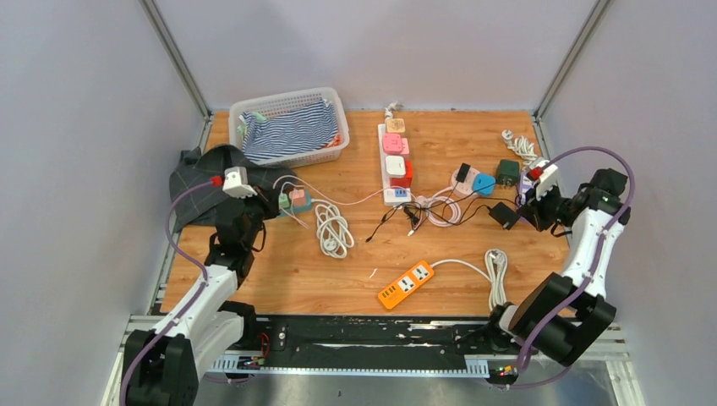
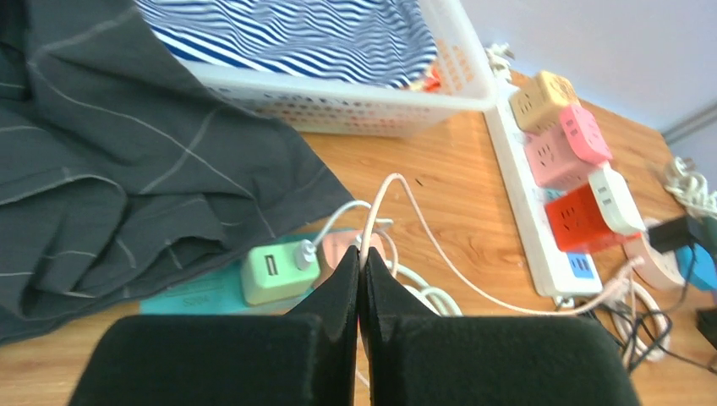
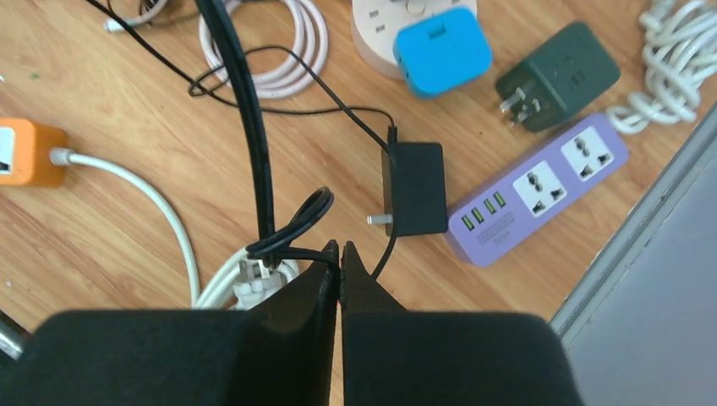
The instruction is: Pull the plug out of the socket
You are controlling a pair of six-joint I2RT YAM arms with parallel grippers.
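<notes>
A white power strip [image 1: 382,156] with stacked colored plugs lies at centre back; a green plug block [image 2: 275,275] and a pink one sit on a teal piece at left. My left gripper is shut on a thin pale cable [image 2: 429,237], above those blocks. My right gripper is shut on a black cable [image 3: 296,252], above the right side of the table beside a black adapter [image 3: 416,186] and purple strip [image 3: 499,228]. Whether any plug is in its socket under the cables is partly hidden.
An orange strip [image 1: 394,292] lies at front centre. A white basket [image 1: 330,154] and dark cloth [image 1: 190,203] occupy the back left. A blue adapter [image 3: 440,59], green adapter [image 3: 558,76] and coiled cables crowd the right. The front-left table is mostly clear.
</notes>
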